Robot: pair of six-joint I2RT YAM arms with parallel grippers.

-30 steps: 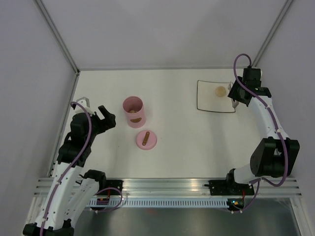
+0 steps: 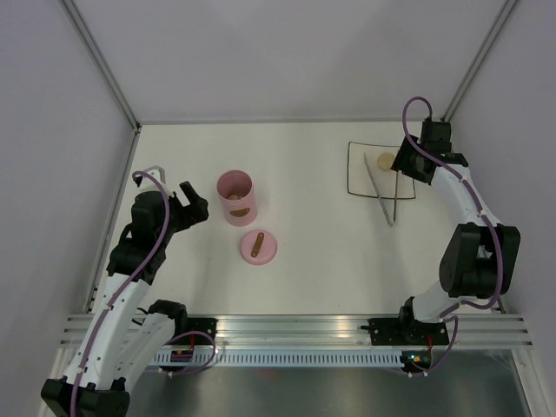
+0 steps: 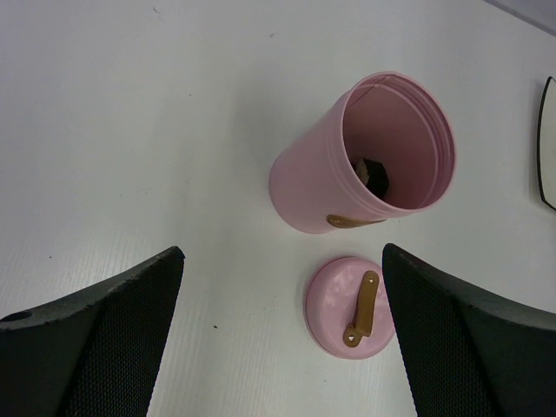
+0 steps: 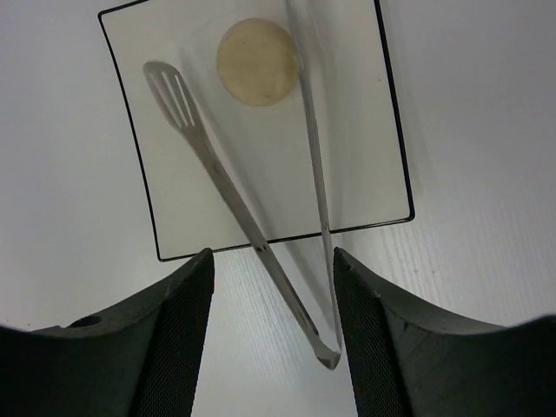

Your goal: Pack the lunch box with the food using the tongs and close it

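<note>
A square pad with black edging (image 2: 356, 174) at back right holds a tan disc (image 4: 256, 61). Two long silver utensils, one slotted (image 4: 224, 182) and one narrow (image 4: 317, 174), lie across it, past its edge. My open right gripper (image 2: 408, 158) is above them, nothing visible between its fingers. A pink cup (image 2: 236, 195) with a dark object inside stands left of centre, a pink lid-like disc (image 2: 268, 248) with a brown latch in front of it. My left gripper (image 2: 189, 198) is open and empty, left of the cup.
The middle and front right of the white table (image 2: 313, 252) are clear. Walls border the back and both sides, with a metal rail along the front.
My right gripper has moved left, and the silver utensils that were held in it now show lying lengthwise across the pad and table. The left arm has shifted slightly right.
</note>
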